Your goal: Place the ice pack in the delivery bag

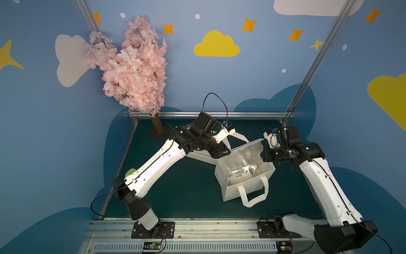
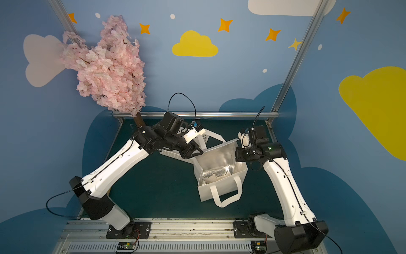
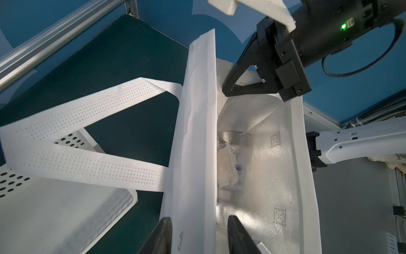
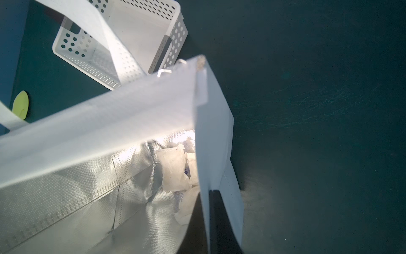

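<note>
The white delivery bag stands open, its silver lining showing. Pale packets lie inside, among them a white pack in the right wrist view; I cannot tell which is the ice pack. My left gripper is part open at the bag's left rim, with the top of that wall between its fingers, not visibly pinched. My right gripper is shut at the bag's opposite top edge, with the thin bag wall running into its fingertips; it also shows in the top left view.
A white perforated basket sits behind the bag, partly hidden by the left arm and a handle. An artificial blossom tree stands at the back left. The dark green table is clear at the front left.
</note>
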